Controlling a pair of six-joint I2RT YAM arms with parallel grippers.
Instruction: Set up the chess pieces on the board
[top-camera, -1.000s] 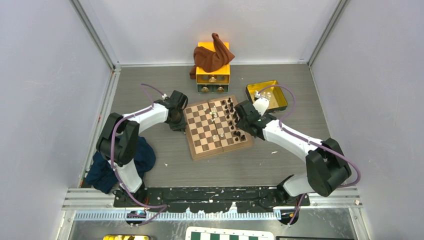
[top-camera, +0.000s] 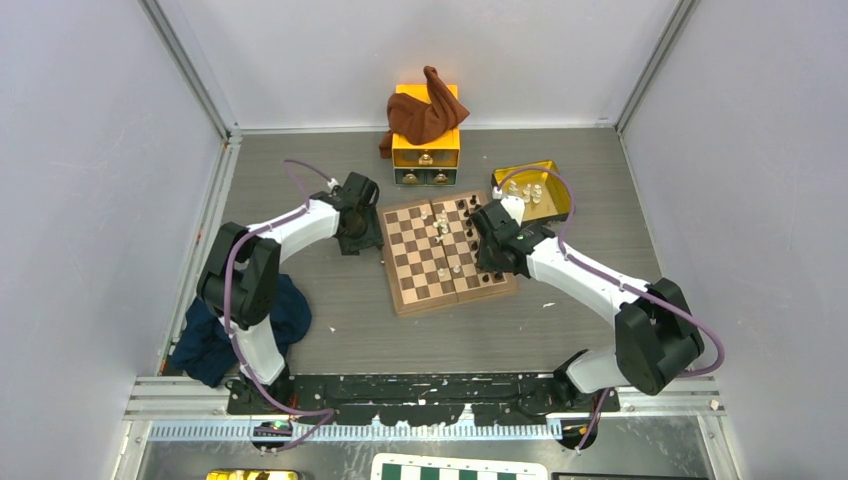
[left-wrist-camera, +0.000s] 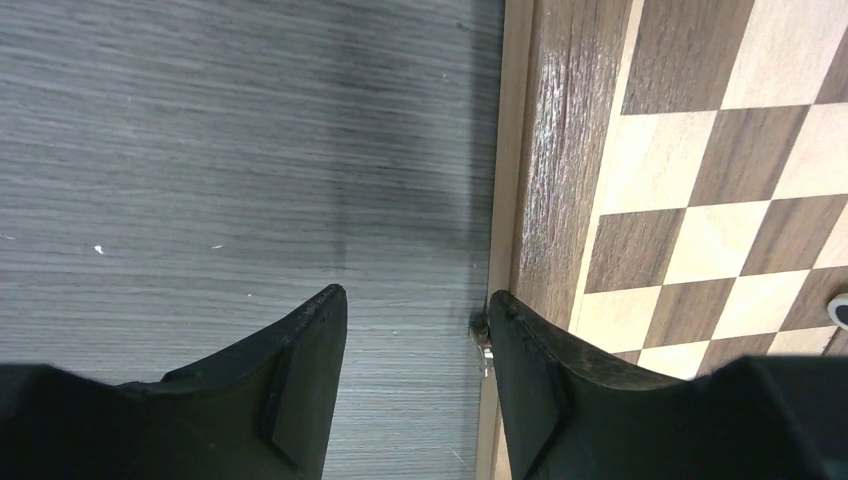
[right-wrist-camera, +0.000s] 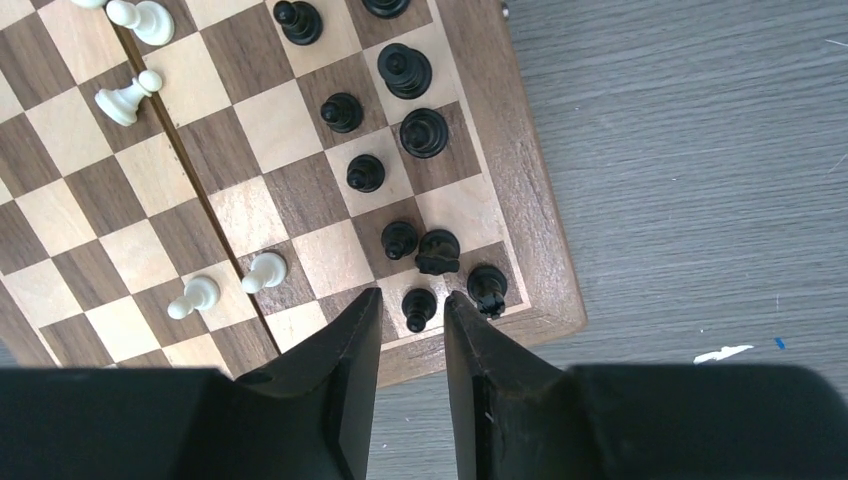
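The wooden chessboard (top-camera: 410, 260) lies mid-table, black pieces standing along its right side, a few white pieces scattered nearer the middle, some lying on their sides. My left gripper is low at the board's left edge, fingers apart with nothing clearly between them; one fingertip is against the board's outer rim (left-wrist-camera: 545, 200). My right gripper hangs over the board's right part, open, above a black pawn (right-wrist-camera: 419, 308) near the rim. A black knight (right-wrist-camera: 438, 250) and white pawns (right-wrist-camera: 266, 272) stand nearby.
A yellow tray (top-camera: 548, 180) with white pieces sits back right. A yellow drawer box (top-camera: 440, 148) under a brown cloth (top-camera: 420, 120) is at the back. A dark blue cloth (top-camera: 205, 340) lies front left. The table in front of the board is clear.
The chessboard has shifted right with its pieces. Both grippers have moved slightly right, the left one with the board's left edge.
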